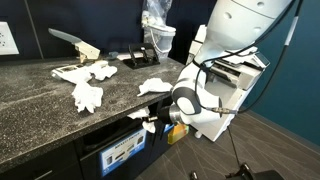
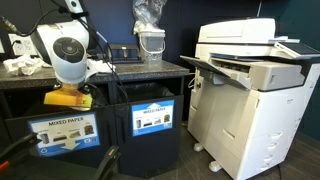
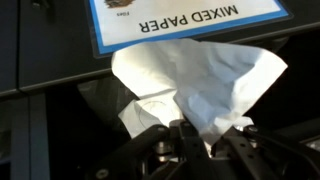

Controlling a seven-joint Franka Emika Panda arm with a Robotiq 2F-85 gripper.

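Note:
Crumpled white paper [image 3: 195, 80] spreads out from between the fingers of my gripper, which is shut on it. Behind the paper in the wrist view lie a dark bin opening and a blue-bordered MIXED PAPER label [image 3: 190, 18]. Exterior view 1 has the white paper [image 1: 149, 126] at the arm's end, low beside the counter's front edge. More crumpled paper rests on the dark countertop [image 1: 40, 110]: one piece [image 1: 88, 97] near the front, another [image 1: 154, 86] to the right and some farther back. In exterior view 2 the arm hides the fingertips.
A second labelled bin [image 2: 152, 117] stands beside the first. The large white printer [image 2: 250, 95] is to the right. A paper cutter [image 1: 75, 43] and a clear bucket [image 1: 161, 38] occupy the back of the counter. Black cables hang along the arm.

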